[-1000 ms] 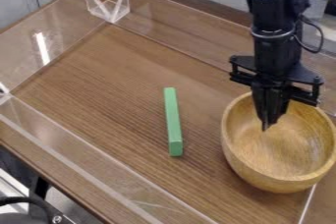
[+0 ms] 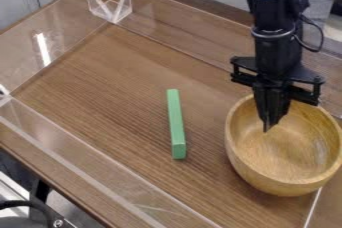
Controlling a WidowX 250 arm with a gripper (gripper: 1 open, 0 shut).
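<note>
My black gripper (image 2: 269,116) points down over the rear part of a yellow bowl (image 2: 282,159) at the right of the camera view, its tips shut with nothing visible between them. Whether they touch the bowl cannot be told. A green bar (image 2: 177,124) lies on the wooden table left of the bowl, apart from it.
A clear plastic object (image 2: 107,4) stands at the back left. The left and middle of the wooden table (image 2: 94,92) are clear except for the green bar and the clear plastic object. A black cable or part shows at the lower left corner.
The gripper has shifted very slightly to the left. The bowl and green bar have not visibly moved.
</note>
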